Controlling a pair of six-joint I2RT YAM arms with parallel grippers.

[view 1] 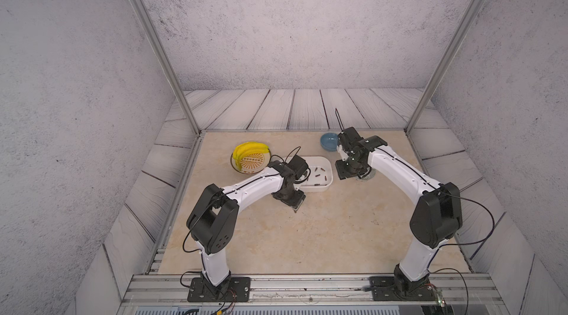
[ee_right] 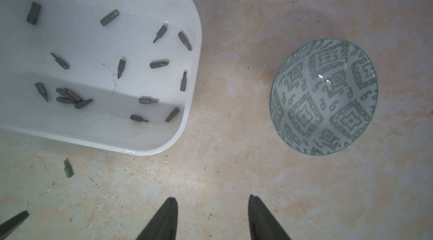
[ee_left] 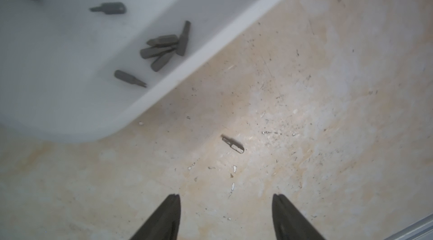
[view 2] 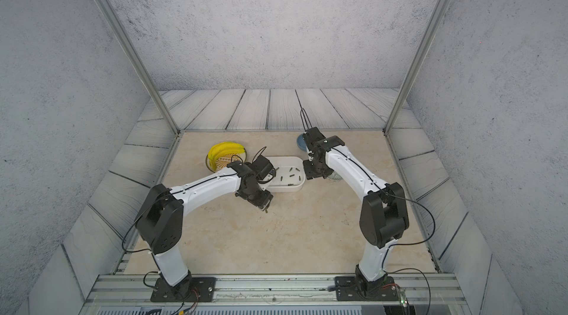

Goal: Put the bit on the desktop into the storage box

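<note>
A small grey metal bit (ee_left: 233,144) lies on the tabletop just outside the white storage box (ee_left: 100,132). In the right wrist view the same bit (ee_right: 68,168) shows in front of the box's near wall (ee_right: 81,143). My left gripper is part open above the table; the bit lies ahead of its fingertips, roughly centred between them, and nothing is held. One dark fingertip of the left gripper pokes into the lower left of the right wrist view. My right gripper hangs open and empty, to the right of the box.
Several bits (ee_right: 70,96) lie scattered on the box floor. A patterned bowl (ee_right: 324,98) stands right of the box, and a blue bowl (view 1: 329,141) behind. Bananas (view 1: 249,150) rest on a plate (view 1: 252,171) at left. The front table is clear.
</note>
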